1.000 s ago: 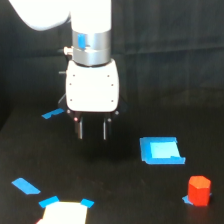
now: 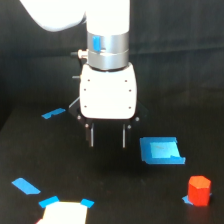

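My gripper (image 2: 108,134) hangs over the dark table in the middle of the camera view. Its two thin fingers (image 2: 92,134) stand well apart, and nothing shows between them. A red block (image 2: 199,190) sits far off at the lower right, clear of the gripper. To the right of the fingers, a pale square outlined in blue tape (image 2: 160,140) lies on the table with nothing standing on it.
A pale, light-topped object (image 2: 64,214) is cut off by the bottom edge at the left, beside strips of blue tape (image 2: 25,186). Bare dark table (image 2: 125,185) lies between it and the red block.
The arm and gripper have shifted right and slightly lower in the view. The fingers appear farther apart now. The red block and the taped square have stayed put.
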